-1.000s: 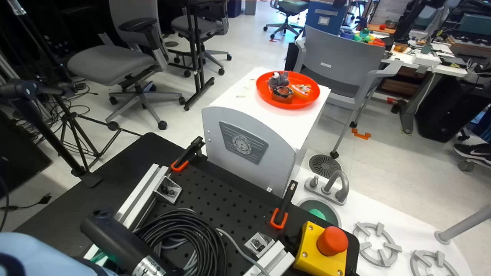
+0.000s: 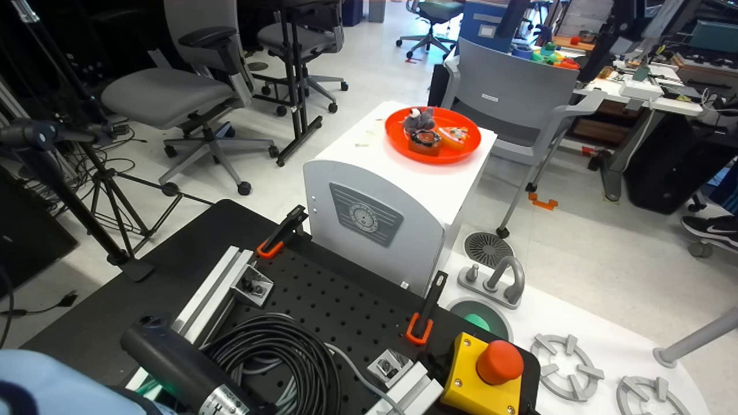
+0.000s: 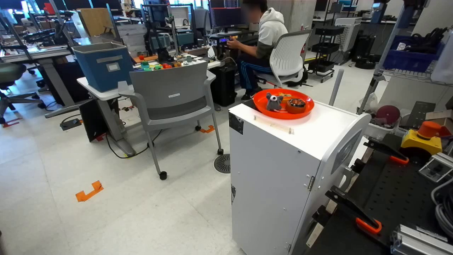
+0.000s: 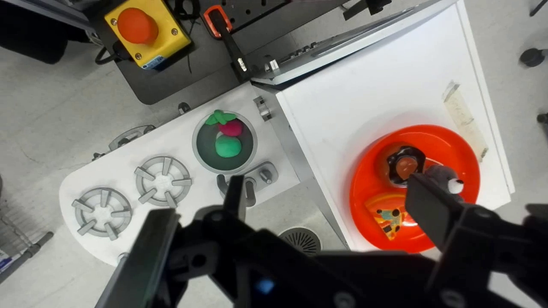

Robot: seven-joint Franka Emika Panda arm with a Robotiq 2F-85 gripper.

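Observation:
My gripper stands open in the wrist view, its fingers [image 4: 236,197] wide apart with nothing between them. It hangs above the white cabinet top and the play stove. A red plate [image 4: 367,174] rests on the cabinet top. On the plate lie a chocolate-topped donut [image 4: 406,163], a pizza slice [image 4: 386,218] and a grey plush mouse [image 4: 442,177], partly hidden by my right finger. In the toy sink [image 4: 208,154] sit a green round piece [image 4: 228,146] and a magenta piece with green leaves [image 4: 230,128]. Dark fingers [image 2: 513,17] show at the top of exterior view 1.
A grey faucet [image 4: 250,191] stands beside the sink, with burners [image 4: 163,180] to its right. The yellow emergency-stop box [image 4: 149,33] and an orange-black clamp [image 4: 226,38] sit on the black table. The cabinet top [image 4: 359,97] is clear near its panel.
The dark fingers at the top right of exterior view 1 reach lower into the picture than before. The plate and its contents have not moved.

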